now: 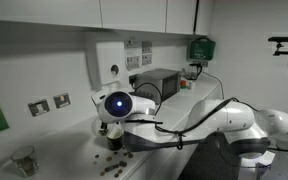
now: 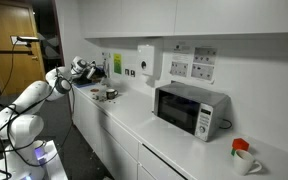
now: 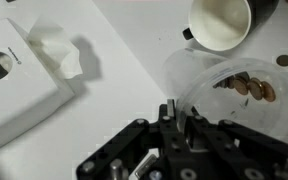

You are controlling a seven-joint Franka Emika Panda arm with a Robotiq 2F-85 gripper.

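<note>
A clear plastic cup (image 3: pixel 281 112) with several brown coins (image 3: pixel 254 87) inside it shows in the wrist view. My gripper is shut on the cup's wall. The cup lies tilted in that view, its mouth close to a mug (image 3: pixel 220 22) that is white inside and dark outside. No coins show in the visible part of the mug. In exterior view 1 the mug (image 1: pixel 115 142) stands on the counter just below my gripper (image 1: pixel 103 127); the held cup is hard to make out there.
Loose coins (image 1: pixel 107 169) lie on the counter in front of the mug. A clear glass (image 1: pixel 24 161) stands farther left. A white paper towel dispenser hangs on the wall across from the mug in the wrist view. A microwave (image 2: pixel 191 110) stands farther along the counter.
</note>
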